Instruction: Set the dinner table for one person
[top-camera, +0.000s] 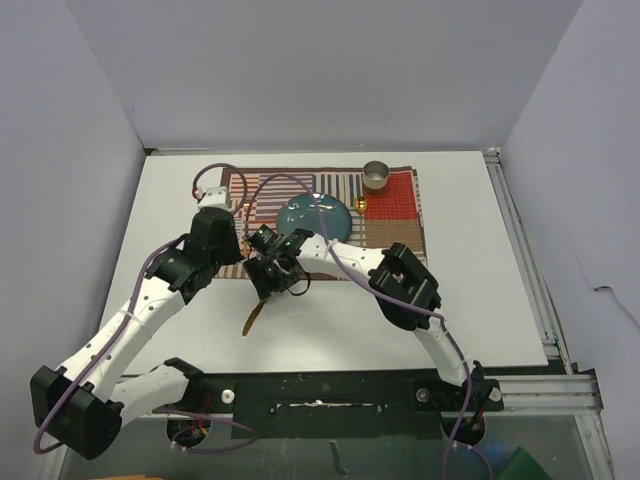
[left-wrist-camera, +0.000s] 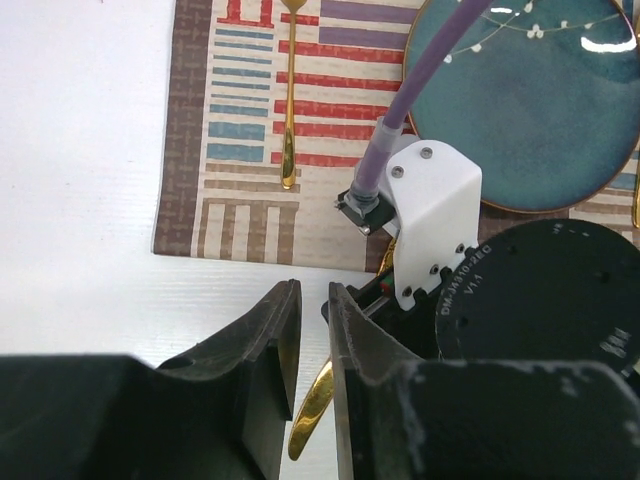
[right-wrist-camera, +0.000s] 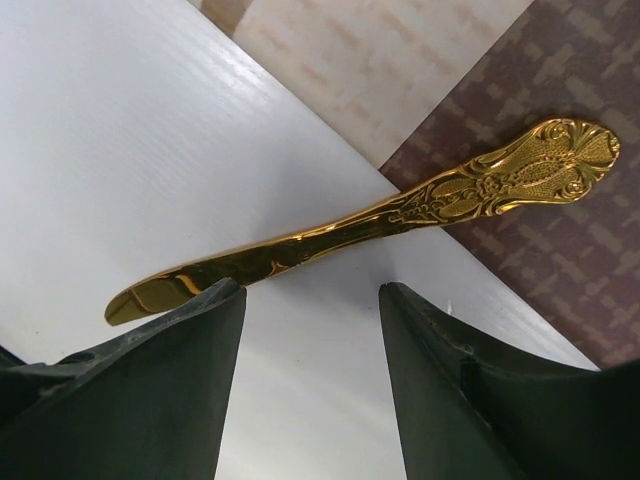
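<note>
A gold knife (right-wrist-camera: 330, 235) lies slantwise in the right wrist view, its blade on the white table and its ornate handle over the placemat's dark edge. My right gripper is open over the knife, with nothing held. Part of its blade (left-wrist-camera: 312, 410) shows behind my left fingers. My left gripper is slightly open and empty, left of the right arm. A gold utensil (left-wrist-camera: 289, 150) lies on the striped placemat (left-wrist-camera: 180, 150), left of the blue plate (left-wrist-camera: 530, 110). Right of the plate lies another gold utensil (top-camera: 361, 205); a metal cup (top-camera: 375, 177) stands behind it.
Both arms' grippers are close together at the placemat's front left, the right arm (top-camera: 345, 257) reaching across in front of the plate. White table (top-camera: 470, 260) is bare on the right.
</note>
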